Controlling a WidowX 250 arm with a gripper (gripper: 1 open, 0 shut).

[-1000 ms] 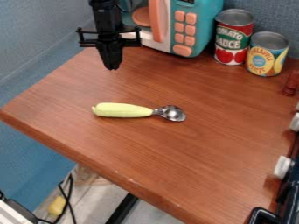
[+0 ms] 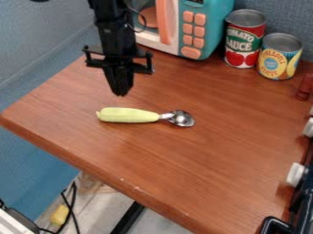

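My black gripper point(image 2: 120, 84) hangs over the left back part of the wooden table, above and left of a pale yellow corn-like object point(image 2: 123, 115). Whether its fingers are open or shut is hard to tell. Beside the yellow object's right end lies a silver spoon or scoop point(image 2: 178, 119), seemingly touching it.
A teal toy microwave point(image 2: 196, 32), a tomato sauce can point(image 2: 242, 46) and a yellow-labelled can point(image 2: 279, 62) stand at the back, with a small red bottle point(image 2: 305, 88) at right. A black appliance point(image 2: 284, 224) edges the lower right. The table's front is clear.
My gripper has moved downward in the view, closer to the yellow object.
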